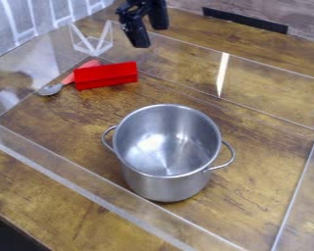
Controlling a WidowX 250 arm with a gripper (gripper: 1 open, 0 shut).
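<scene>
A black gripper (140,27) hangs open at the top centre of the camera view, above and behind a red box (106,75) lying on the wooden table. A steel pot (165,147) with two handles stands in the middle foreground, well apart from the gripper. A utensil with a silver head (50,90) and red handle lies left of the red box, partly behind it.
Clear plastic panels run along the left and across the table (258,118). A white wire-like object (91,39) stands at the back left. The table to the right and back is mostly bare.
</scene>
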